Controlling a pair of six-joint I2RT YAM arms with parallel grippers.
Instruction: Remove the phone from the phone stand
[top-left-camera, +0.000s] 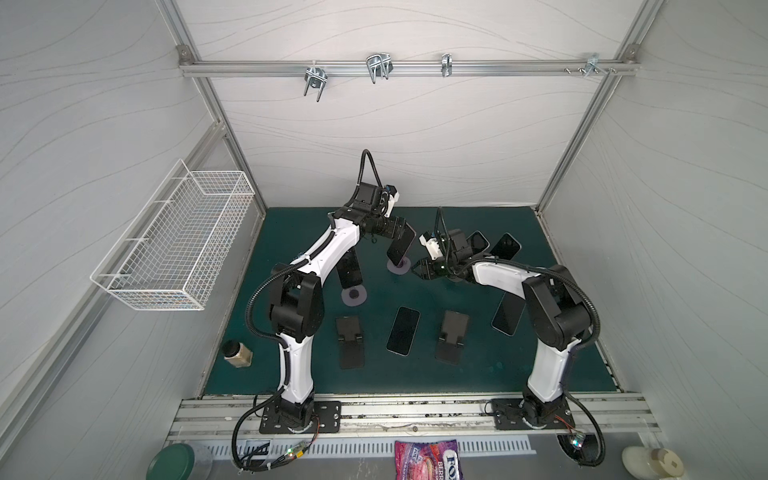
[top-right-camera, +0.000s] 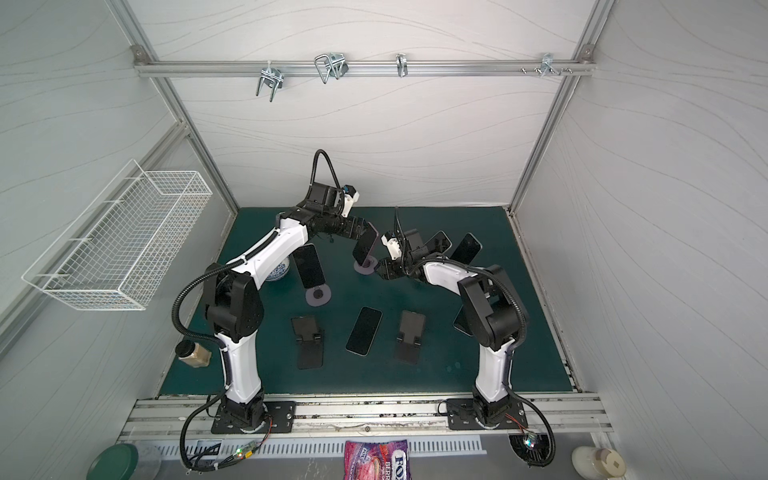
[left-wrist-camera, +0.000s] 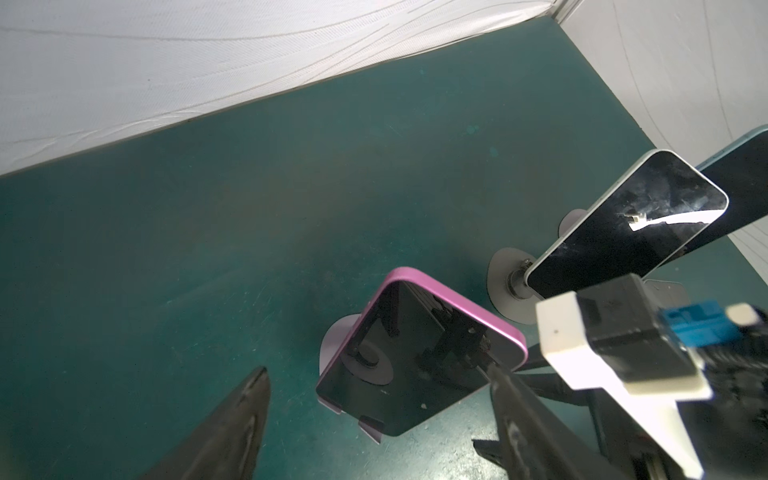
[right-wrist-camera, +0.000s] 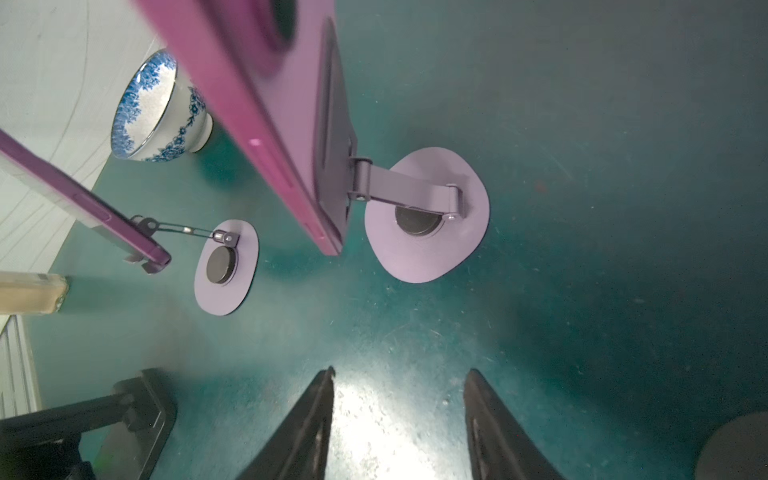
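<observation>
A pink-edged phone (left-wrist-camera: 416, 360) leans on a stand with a round mauve base (right-wrist-camera: 464, 240) near the middle back of the table. My left gripper is above it with fingers (left-wrist-camera: 240, 416) part open. In the left wrist view the phone's face shows in the gap, and I cannot tell whether either finger touches it. Lower down and right of the stand, my right gripper is open. Only green tabletop shows between its fingertips, and the phone's pink back and the hinged stand arm (right-wrist-camera: 404, 190) appear beyond them.
Another phone (top-right-camera: 307, 266) leans on a stand to the left, near a blue-and-white bowl (right-wrist-camera: 156, 112). More phones, including a silver-edged one (left-wrist-camera: 632, 224), stand on the right. In front, one phone (top-left-camera: 402, 331) lies flat between two empty dark stands (top-left-camera: 349, 342).
</observation>
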